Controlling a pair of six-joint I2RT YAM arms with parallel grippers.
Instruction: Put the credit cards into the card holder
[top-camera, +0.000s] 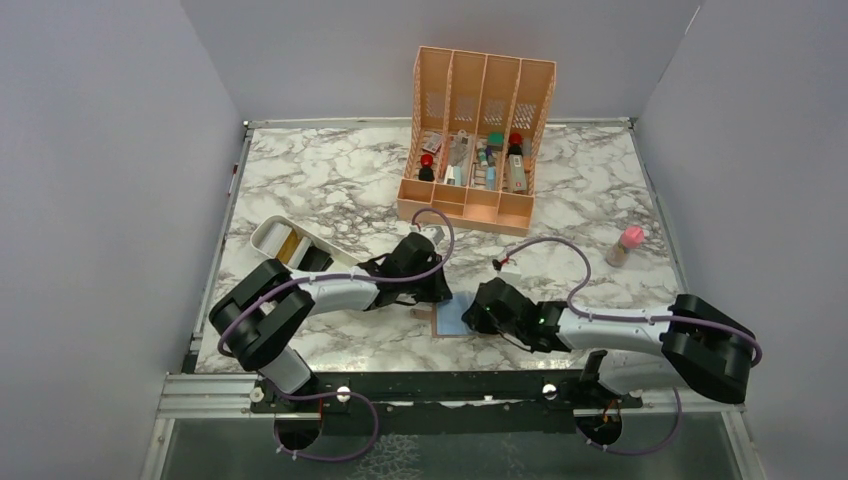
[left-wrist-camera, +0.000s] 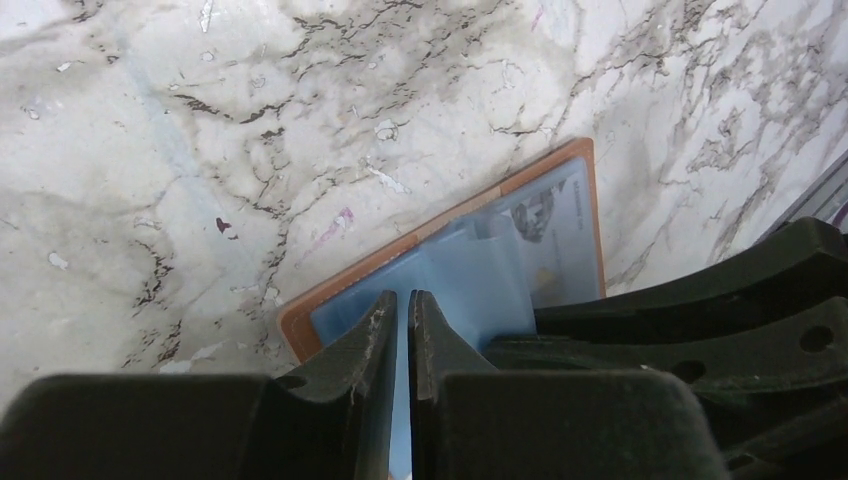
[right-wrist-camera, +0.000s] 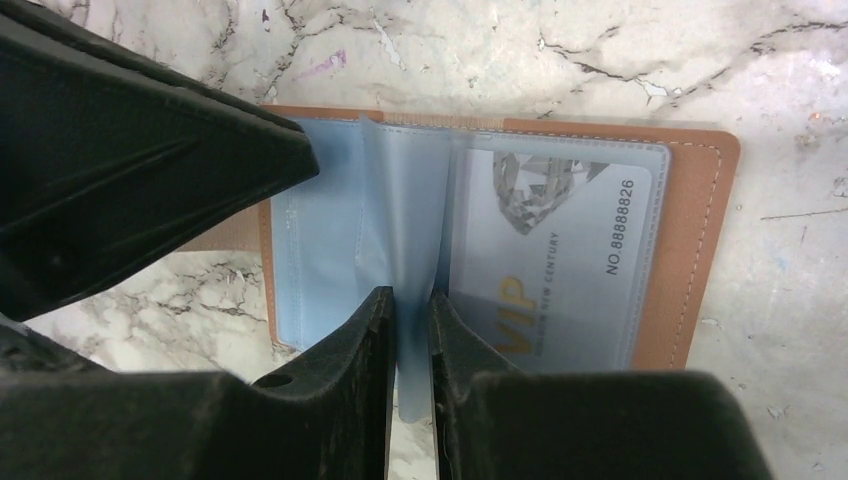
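The card holder (right-wrist-camera: 700, 230), tan with pale blue sleeves, lies open on the table at the front centre. In the right wrist view a VIP card (right-wrist-camera: 560, 260) shows in its right-hand sleeve. My right gripper is shut on a translucent blue sleeve flap (right-wrist-camera: 410, 200), lifted at the middle. My left gripper is over the holder's blue part, its fingertips close together with a narrow gap; whether it holds anything is unclear. In the top view both grippers (top-camera: 440, 295) (top-camera: 475, 318) nearly meet over the holder.
A white tray (top-camera: 275, 220) with cards and a dark item sits left. A peach organiser (top-camera: 465, 210) with small items stands at the back centre, and a pink-capped bottle (top-camera: 625, 243) at right. Marble table shows clear around the holder.
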